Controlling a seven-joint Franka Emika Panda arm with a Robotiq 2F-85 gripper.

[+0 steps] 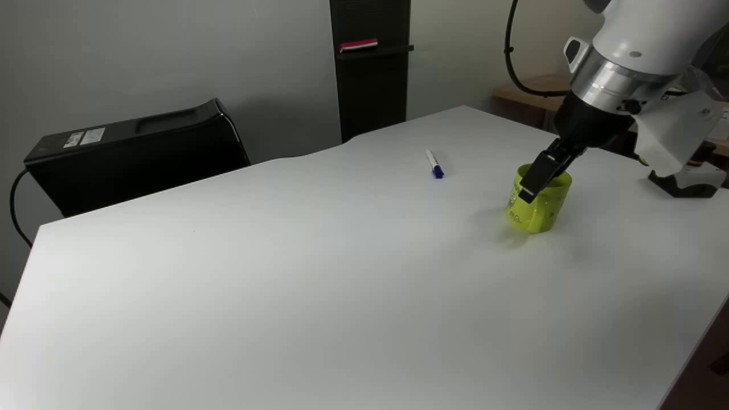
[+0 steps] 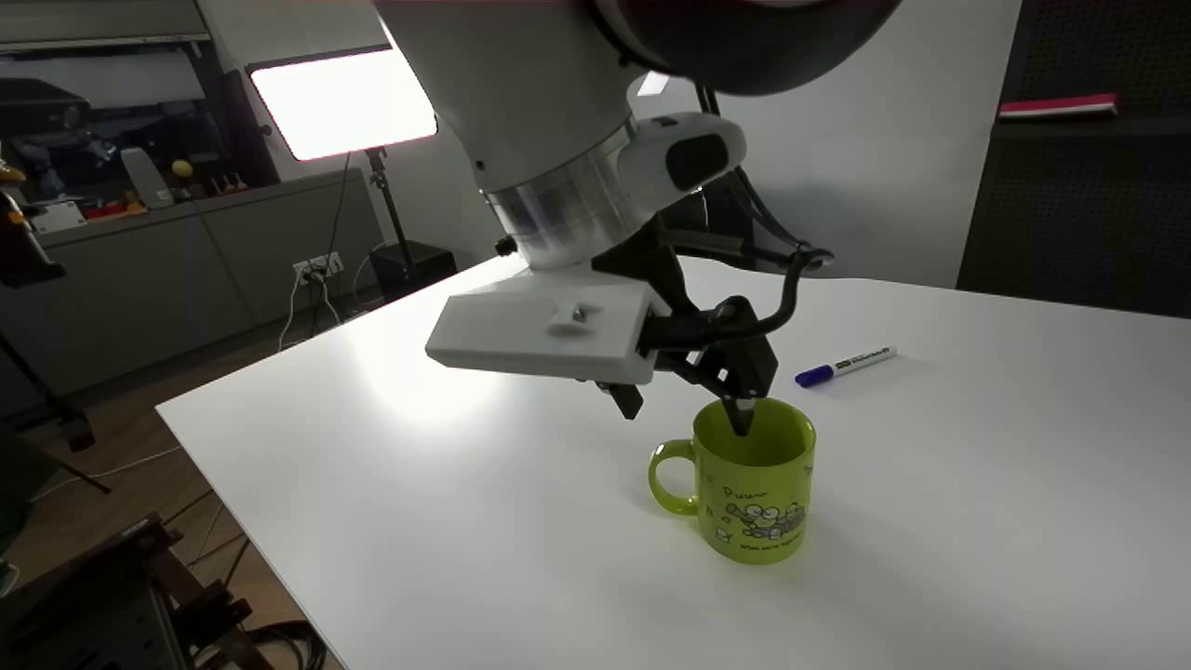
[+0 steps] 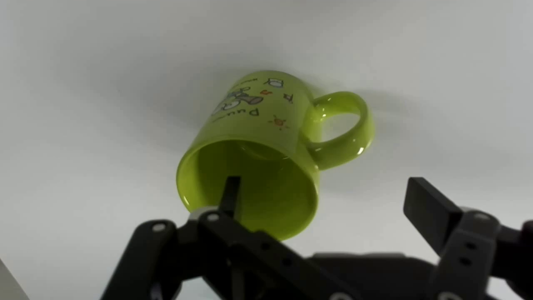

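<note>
A lime-green mug [image 1: 540, 213] stands upright on the white table, printed with small cartoon drawings. In the second exterior view the mug [image 2: 756, 502] has its handle to the left. The wrist view looks toward its opening, with the mug's handle [image 3: 344, 130] pointing right. My gripper is open, its fingers wide apart. One finger [image 3: 230, 197] overlaps the mug's mouth in that view; the other finger [image 3: 429, 212] is over bare table, beyond the handle side. Nothing is held. Whether the first finger touches the rim, I cannot tell.
A marker with a blue cap [image 1: 435, 165] lies on the table behind the mug. A black box-shaped device [image 1: 143, 154] stands beyond the far left table edge. The middle and left of the table [image 1: 273, 287] are bare.
</note>
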